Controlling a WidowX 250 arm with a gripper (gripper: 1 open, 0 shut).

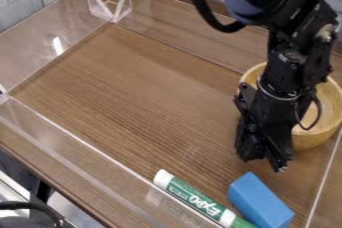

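My black gripper [265, 142] is low at the right, at the near-left side of a tan wooden bowl [322, 116], overlapping it in the view. The fingertips are dark against the tabletop, and whether they hold anything cannot be made out.
A green-and-white tube [201, 201] and a blue block [261, 204] lie at the front right. The wooden table [114, 102] is clear across the middle and left. Clear plastic walls line the edges.
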